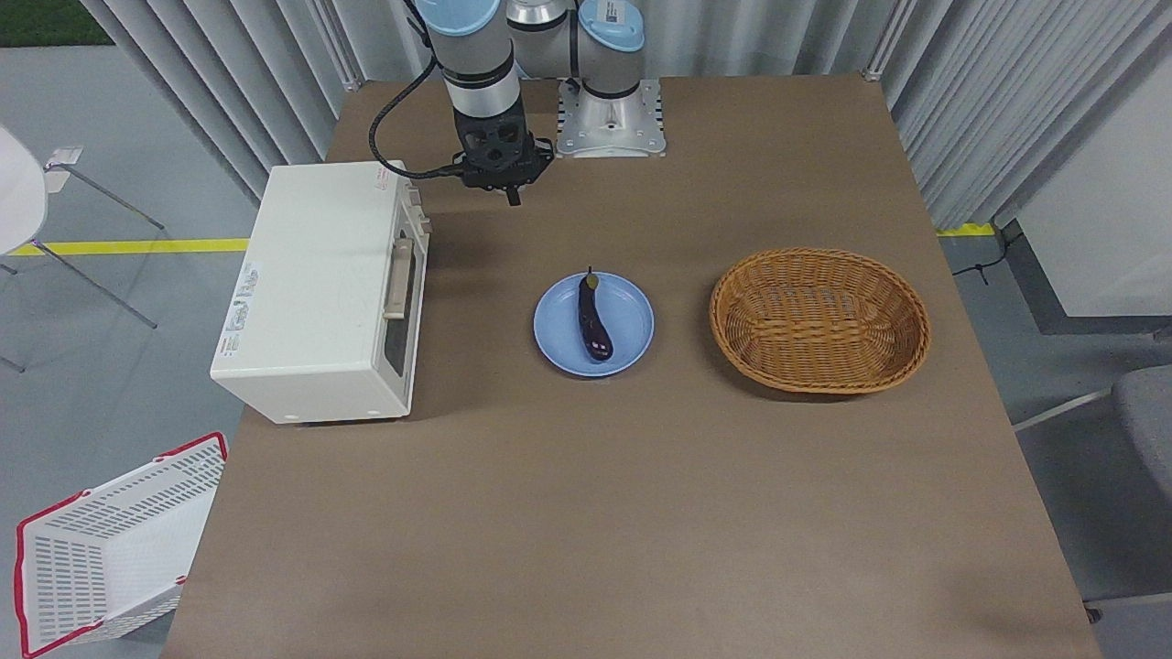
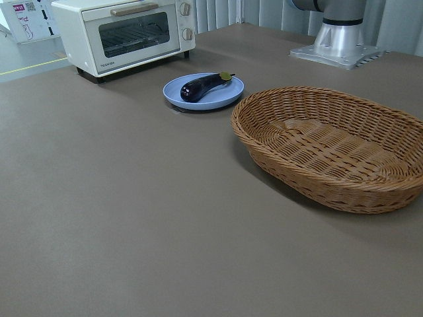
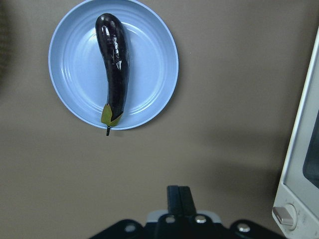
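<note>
A dark purple eggplant (image 1: 593, 324) with a green cap lies on a blue plate (image 1: 549, 335) in the middle of the table; both also show in the left camera and at the upper left of the wrist view. My gripper (image 1: 513, 196) hangs at the back, beside the white toaster oven (image 1: 299, 291) and above and behind the plate. Its black fingers meet at the bottom of the wrist view, shut with nothing seen between them.
An oval wicker basket (image 1: 819, 322) stands empty right of the plate. The oven's door faces the plate and is shut. The front of the table (image 1: 622, 516) is bare. A white laundry basket is on the floor at the left.
</note>
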